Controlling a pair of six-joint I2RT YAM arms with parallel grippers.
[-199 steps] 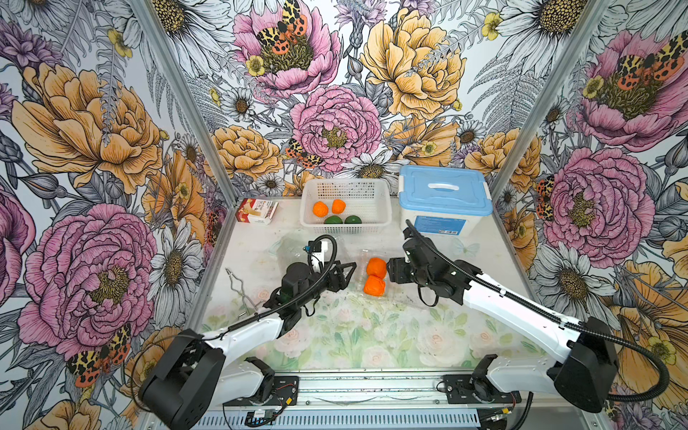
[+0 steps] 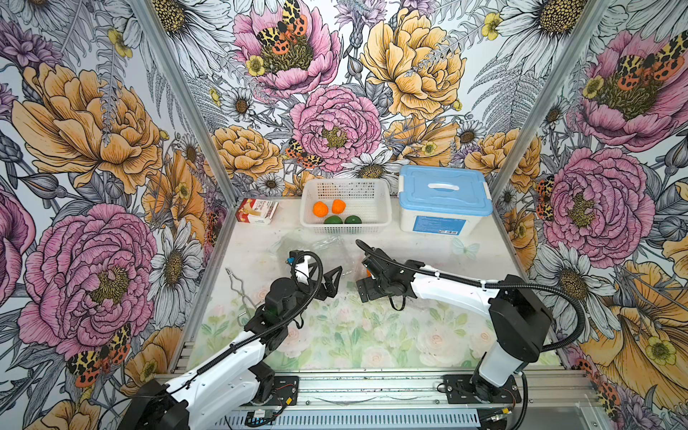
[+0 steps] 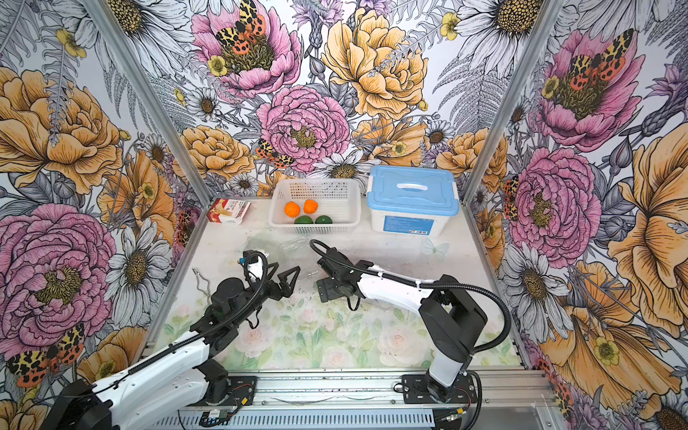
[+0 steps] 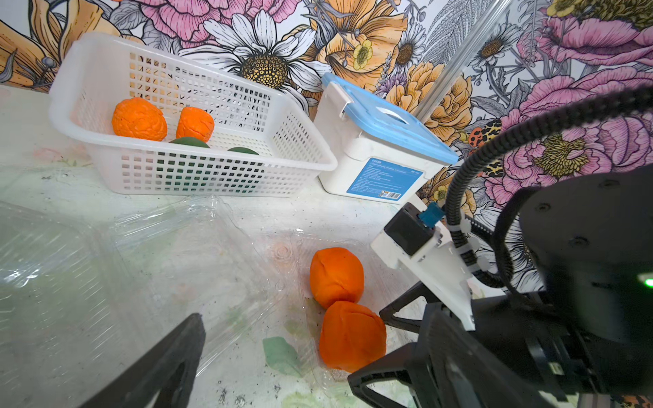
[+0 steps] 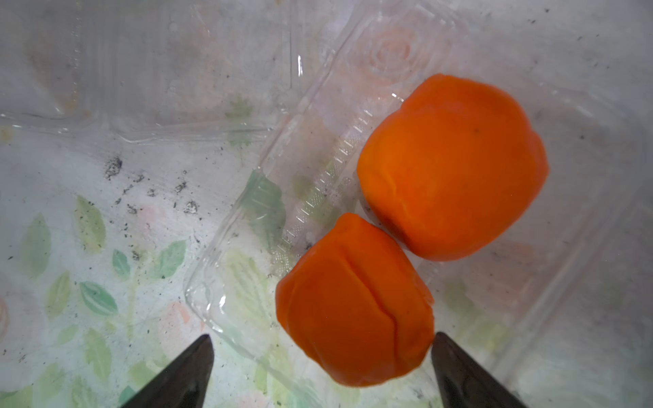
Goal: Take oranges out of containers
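Observation:
A clear plastic container point(image 5: 578, 204) holds two oranges, an upper one point(image 5: 452, 166) and a lower one point(image 5: 353, 302). My right gripper stands open above them, hiding them in both top views; the left wrist view shows its arm beside them. My left gripper is open, left of the right one, with nothing held. A white basket point(image 4: 190, 176) at the back holds two more oranges point(image 4: 138, 119) and green fruits point(image 2: 352, 219).
A blue-lidded box point(image 2: 444, 187) stands back right, a small carton point(image 2: 256, 210) back left. Empty clear containers point(image 4: 183, 272) lie centre-left, and a metal tool point(image 2: 240, 286) at the left edge. The front of the table is clear.
My right arm has swung left over the two oranges, covering them in the top left view. My left arm has drawn slightly left and toward the front.

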